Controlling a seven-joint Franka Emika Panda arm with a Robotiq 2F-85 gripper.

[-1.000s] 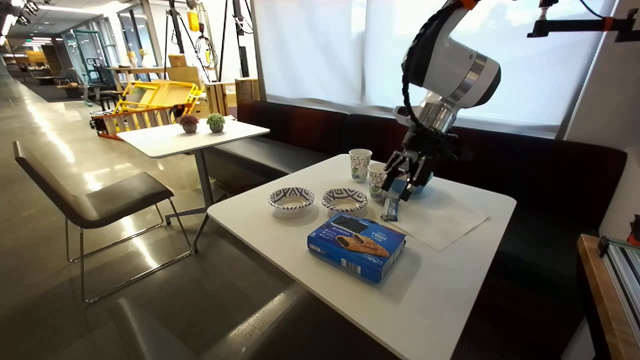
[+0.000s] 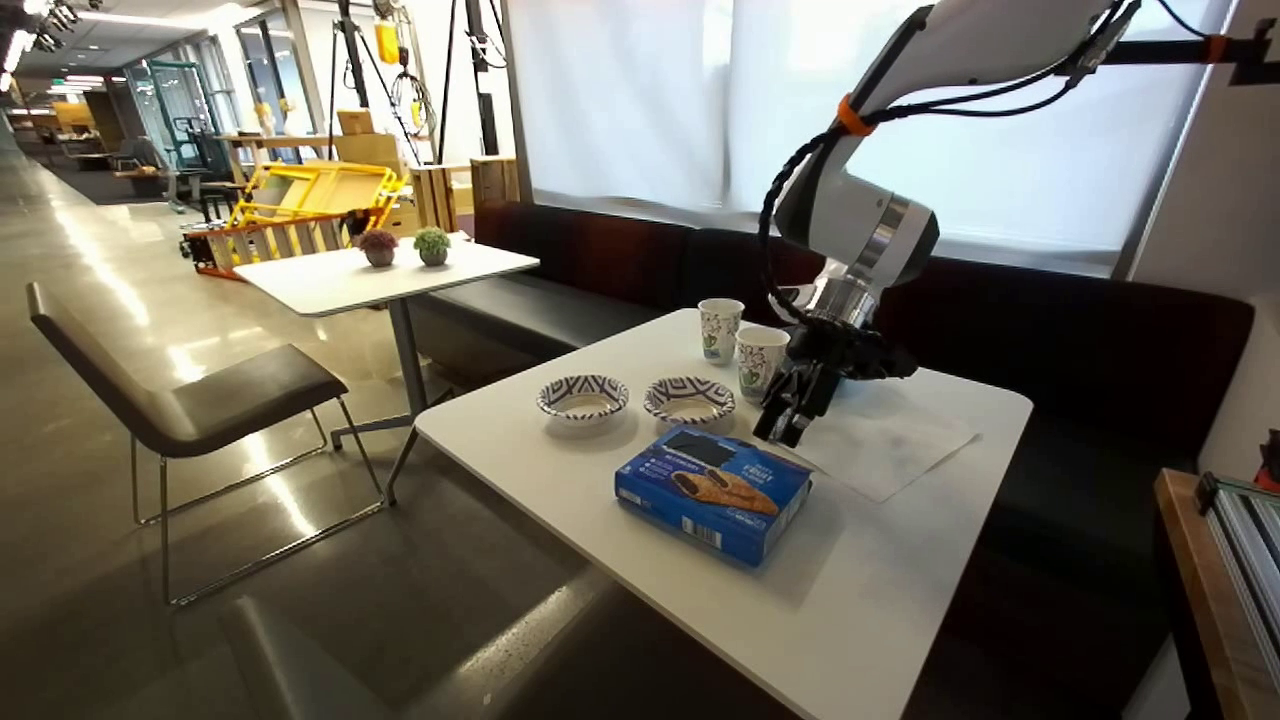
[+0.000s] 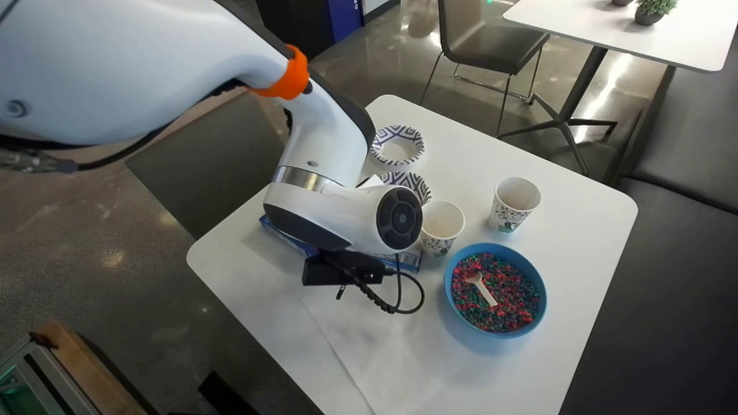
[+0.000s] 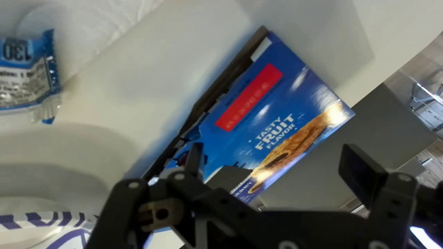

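My gripper is open, its two black fingers spread wide with nothing held between them. In the wrist view it hangs over the blue fruit-bar box (image 4: 265, 112), whose torn long side shows a dark opening. A small blue and white wrapped bar (image 4: 25, 74) lies at the left of that view, clear of the fingers. From exterior view 1, the gripper (image 2: 788, 420) is low over the table, just behind the box (image 2: 716, 490). The arm hides most of the box and the fingers in exterior view 2.
Two patterned paper bowls (image 2: 582, 397) and two paper cups (image 2: 720, 330) stand beyond the box. A blue bowl (image 3: 458, 302) contains colourful bits and a pale scoop (image 3: 484, 289). A white sheet (image 2: 894, 450) lies flat on the table (image 2: 672, 618), whose front is clear.
The arm has come lower and slightly left in exterior view 1, with the gripper now tilted toward the box. The wrapped bar, previously visible below the fingers, is now mostly obscured there.
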